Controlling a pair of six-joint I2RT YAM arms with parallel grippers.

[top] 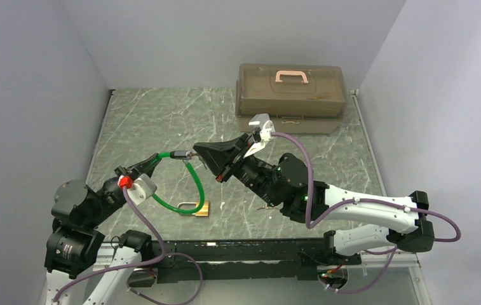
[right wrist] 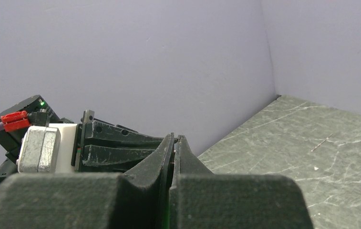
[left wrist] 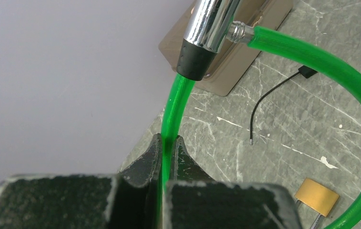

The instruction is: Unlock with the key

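My left gripper is shut on the green hose-like cable (left wrist: 177,102) of a cable lock, just behind its black collar. The lock's chrome cylinder (left wrist: 211,24) juts beyond the fingers; in the top view the lock body (top: 180,154) points right, with the cable (top: 197,184) looping below. My right gripper (top: 196,150) is shut, its tips at the cylinder's right end. A small thin metal piece (top: 203,164), perhaps a key, hangs under those tips. Whether a key sits between them or inside the cylinder, I cannot tell. In the right wrist view, my right gripper's fingers (right wrist: 147,167) hide the lock.
On the marble table lie a brass padlock (top: 201,208) under the cable loop and small keys (top: 266,206) below the right arm. A thin black cable (left wrist: 259,102) lies there too. A brown toolbox (top: 291,95) stands at the back. The back left is clear.
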